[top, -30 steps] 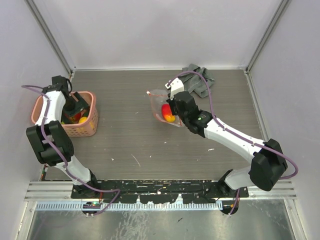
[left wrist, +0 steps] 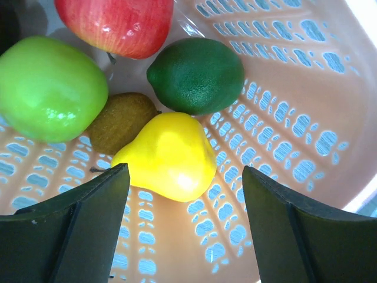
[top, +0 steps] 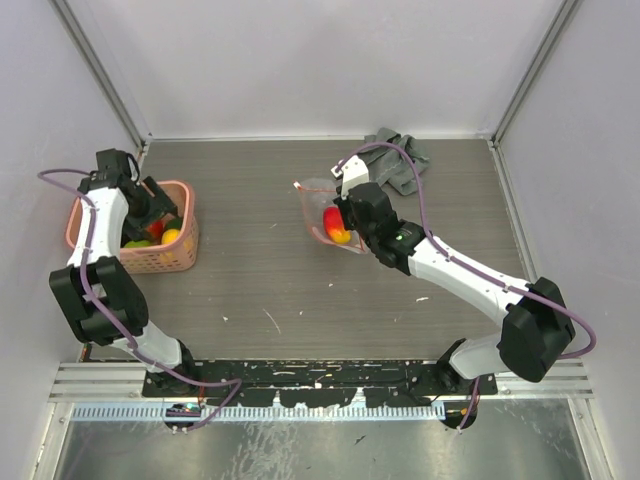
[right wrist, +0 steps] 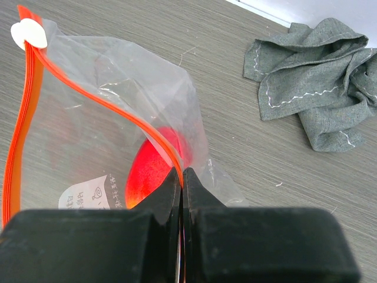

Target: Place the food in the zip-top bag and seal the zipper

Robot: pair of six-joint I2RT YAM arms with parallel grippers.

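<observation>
Over the pink basket [top: 165, 258] my left gripper points down with its fingers apart and nothing between them. Just past the fingertips lies a yellow pear [left wrist: 168, 156]. Around it are a brown kiwi [left wrist: 121, 122], a dark green lime [left wrist: 197, 75], a green apple [left wrist: 52, 88] and a red apple [left wrist: 121, 23]. My right gripper is shut on the orange-edged rim of the clear zip bag [right wrist: 159, 73], which stands open with its white slider [right wrist: 28, 33] at one end. Inside it shows a red-orange fruit [right wrist: 156, 168]; in the top view something yellow [top: 340, 237] sits beside it.
A crumpled grey cloth [top: 398, 165] lies behind the right gripper at the back wall. Between basket and bag the table [top: 245, 225] is clear. The basket stands close to the left wall.
The left arm has shifted slightly left over the basket. The right arm and bag have stayed still.
</observation>
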